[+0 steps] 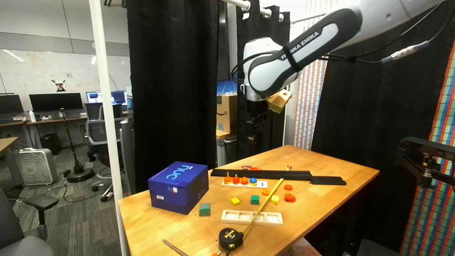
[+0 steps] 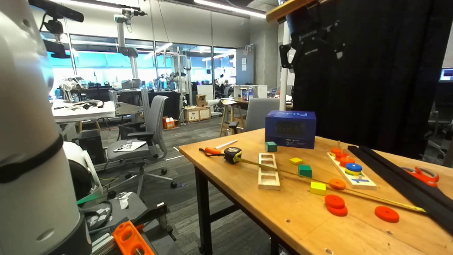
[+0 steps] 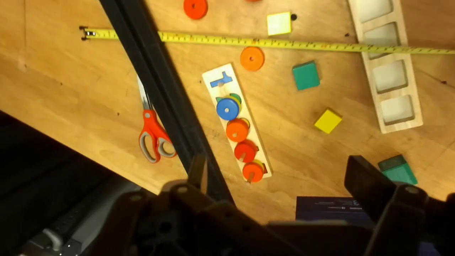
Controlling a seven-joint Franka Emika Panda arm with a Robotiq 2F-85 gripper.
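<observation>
My gripper is open, its fingers wide apart with nothing between them. It hangs high above the far part of the table in exterior view 1. In the wrist view, a wooden peg board carries stacked orange, red and blue rings. Green blocks and yellow blocks lie loose to its right, near a wooden tray with square compartments. An extended yellow tape measure crosses that tray. Loose orange and red rings lie flat.
A blue NUC box stands at the table's left side. Long black strips run beside the peg board, with red-handled scissors past them. The tape measure's case and a screwdriver lie near one table edge.
</observation>
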